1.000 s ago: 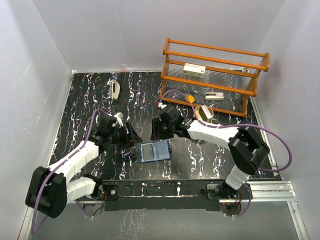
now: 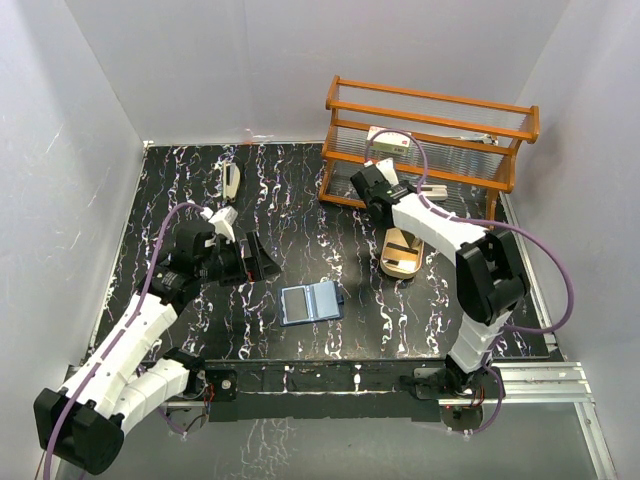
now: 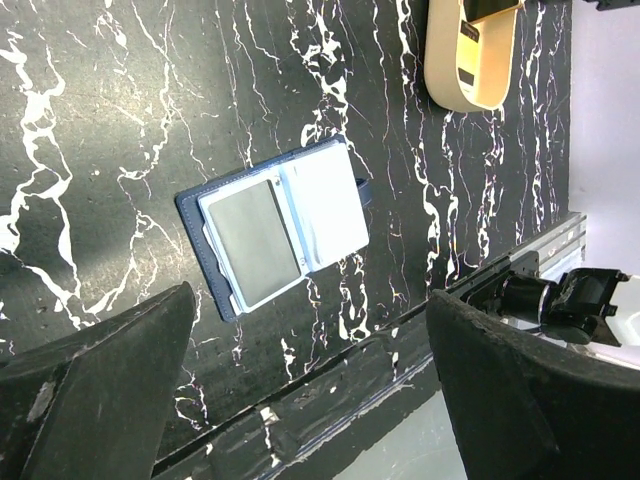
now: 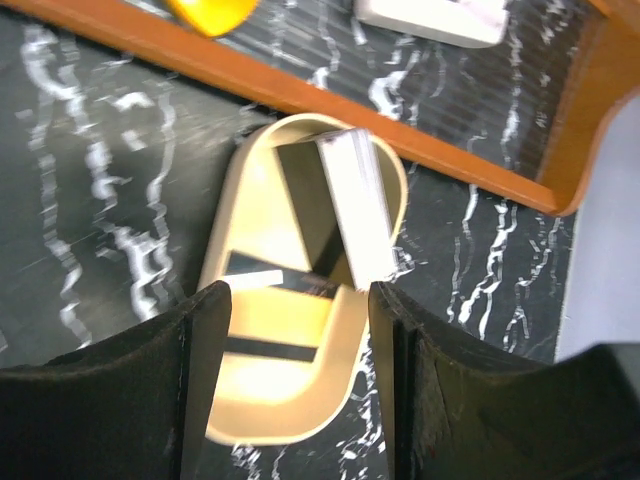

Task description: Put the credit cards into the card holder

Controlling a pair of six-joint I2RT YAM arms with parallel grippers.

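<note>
A blue card holder [image 2: 312, 302] lies open flat on the table, with a clear sleeve and a pale blue panel [image 3: 325, 200]. A cream oval tray [image 2: 400, 262] holds dark and white cards [image 4: 355, 200]. My left gripper [image 2: 257, 255] stands open left of and above the holder, nothing between its fingers. My right gripper is open over the tray, with cards in view beyond its fingers.
A wooden rack [image 2: 430, 140] with boxes fills the back right. A pale stapler-like object [image 2: 230, 180] lies at the back left. The middle of the table is clear.
My right gripper has moved from above the card holder up and right to over the cream tray. The left gripper has shifted slightly left.
</note>
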